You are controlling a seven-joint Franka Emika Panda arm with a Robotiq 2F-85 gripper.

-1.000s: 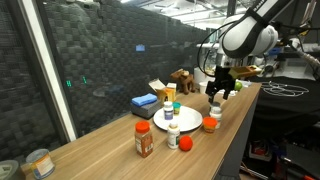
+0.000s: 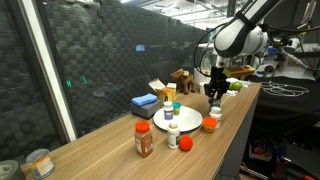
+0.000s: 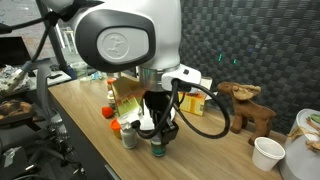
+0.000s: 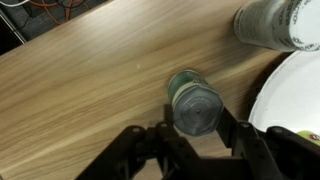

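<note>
A small cylindrical jar with a round silver-grey top (image 4: 196,108) stands between the fingertips of my gripper in the wrist view. My gripper is shut on it. From the second exterior view, the jar (image 3: 158,147) looks dark green and upright, low over the wooden table; whether it touches the wood I cannot tell. The arm's black and white wrist hides much of the gripper (image 2: 215,94) in the first exterior view.
A white-and-grey can (image 4: 280,24) and a white plate (image 4: 292,98) lie to the right of the jar. Several bottles and a red ball (image 2: 186,143) occupy the nearer table. A brown toy animal (image 3: 248,105) and a white cup (image 3: 267,153) stand beyond. Bare wood (image 4: 75,105) lies left of the jar.
In the first exterior view the arm has shifted slightly to the left. The things on the table have not visibly moved.
</note>
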